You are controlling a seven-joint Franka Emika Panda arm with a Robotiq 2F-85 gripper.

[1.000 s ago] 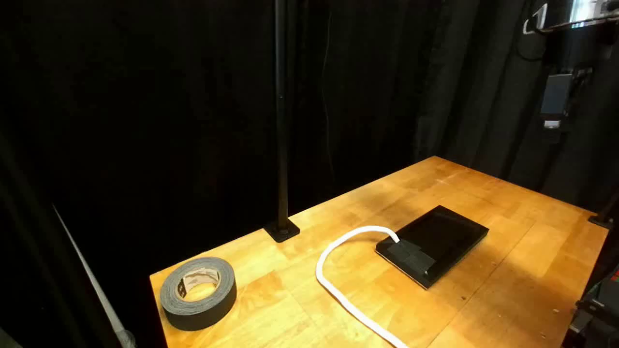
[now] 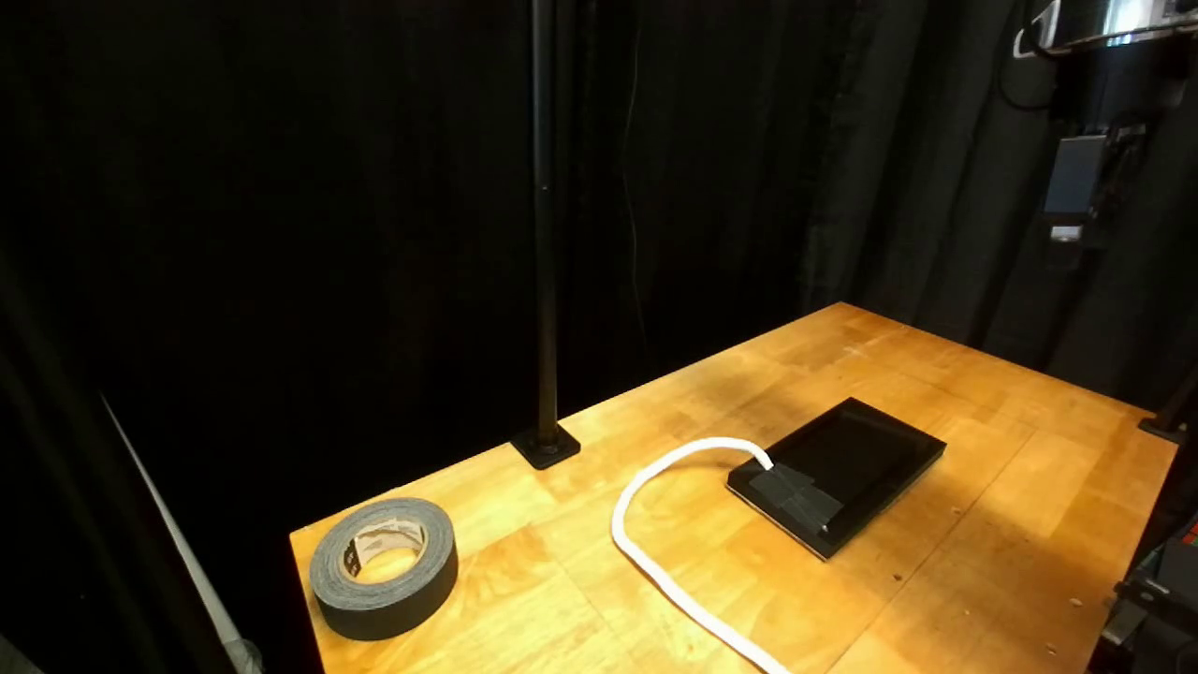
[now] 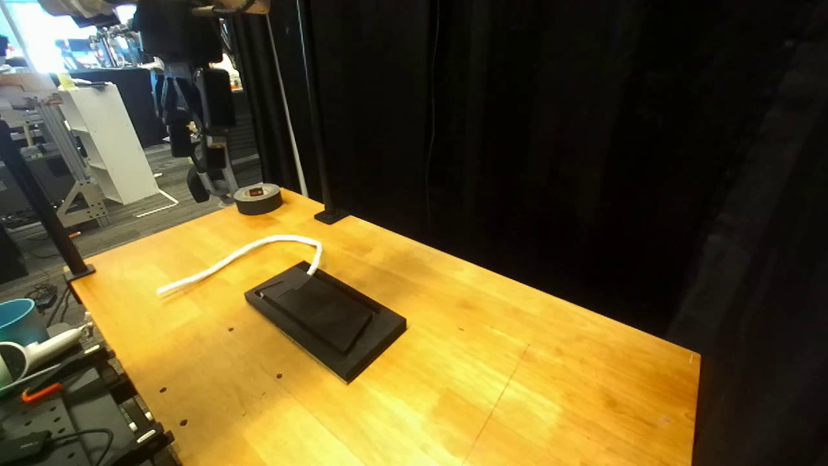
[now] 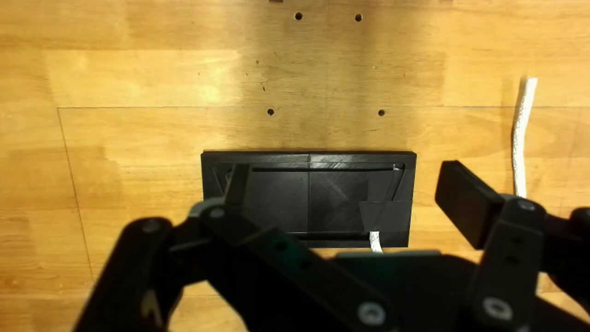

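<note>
A black rectangular tray (image 2: 865, 461) lies flat on the wooden table, with a shallow recess in its top. One end of a white rope (image 2: 635, 505) is stuck to it by a patch of black tape (image 4: 387, 216); from there the rope curves across the bare wood. In the wrist view, my gripper is open, its two dark fingers (image 4: 467, 202) set wide apart on either side of most of the tray. Nothing is held between them. Exterior view 2 has the gripper (image 3: 207, 182) high above the table, clear of tray and rope.
A roll of dark grey tape (image 2: 387, 567) rests at one table corner. Close by along the edge, a black post (image 2: 547, 337) stands on its foot. Black curtains hang behind the table. Much of the table top (image 3: 481, 365) is bare, with a few small holes.
In exterior view 1 my gripper has risen very slightly. The tray, rope and tape roll lie where they were.
</note>
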